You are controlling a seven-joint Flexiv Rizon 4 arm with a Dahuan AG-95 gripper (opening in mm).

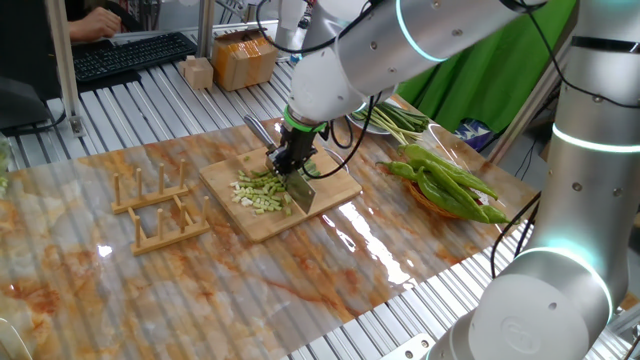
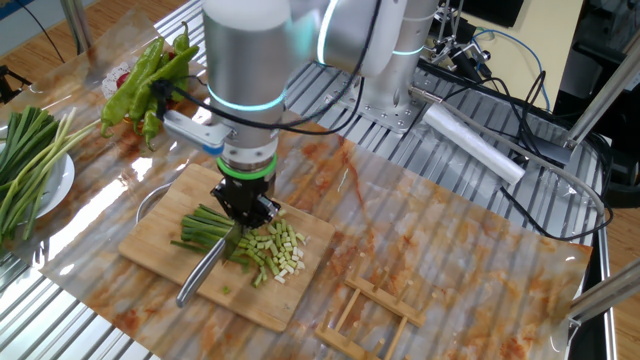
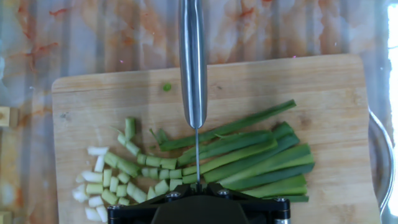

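Note:
My gripper is shut on a knife, whose steel handle [image 3: 193,68] points away from the fingers. Seen from the wrist, the thin blade [image 3: 198,152] stands edge-down across the greens. Cut pieces [image 3: 115,180] of pale and green stalk lie on one side of it; longer green stalks [image 3: 267,162] lie on the other. All of these rest on a wooden cutting board [image 1: 262,228]. In exterior view 1 the broad blade [image 1: 301,192] reaches down to the board. Whether its edge touches the wood is hard to tell.
A wooden peg rack [image 1: 170,238] stands beside the board. Long green peppers [image 1: 440,185] fill a basket on the other side, and a plate of uncut greens [image 2: 40,160] lies beyond. The marbled tabletop in front of the rack [image 1: 150,310] is clear.

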